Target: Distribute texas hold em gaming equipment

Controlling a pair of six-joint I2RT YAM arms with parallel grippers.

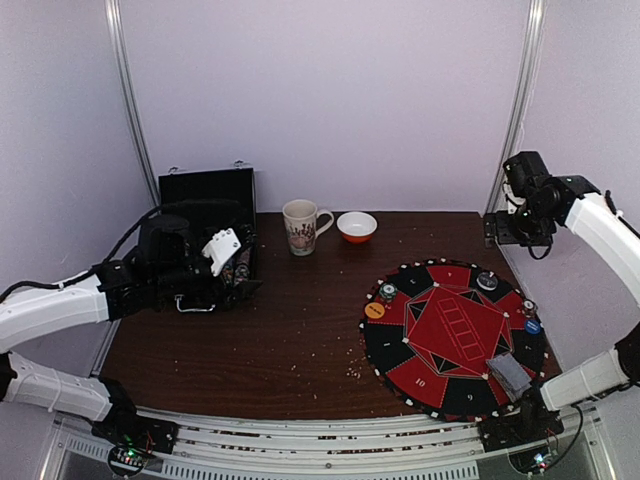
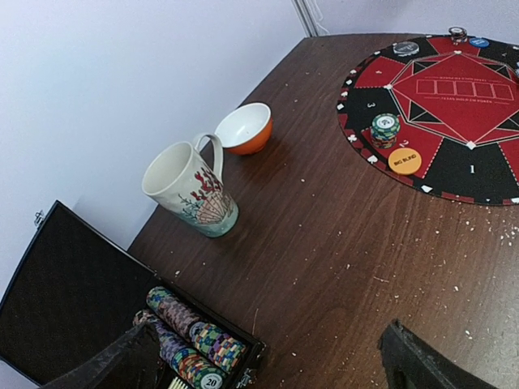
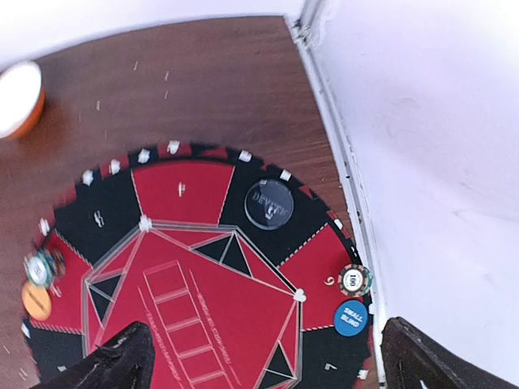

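The round red and black poker mat lies on the right of the table. On its left edge stand a chip stack and the orange big blind button. Its far side bears a clear dealer button. At the right are another chip stack and the blue small blind button. A loose stack of grey-backed cards rests at the near right. My left gripper is open beside the black case with rows of chips. High above the mat, my right gripper is open and empty.
A tall mug and an orange and white bowl stand at the back of the table. Bare wood spans the middle. A wall closes off the right side.
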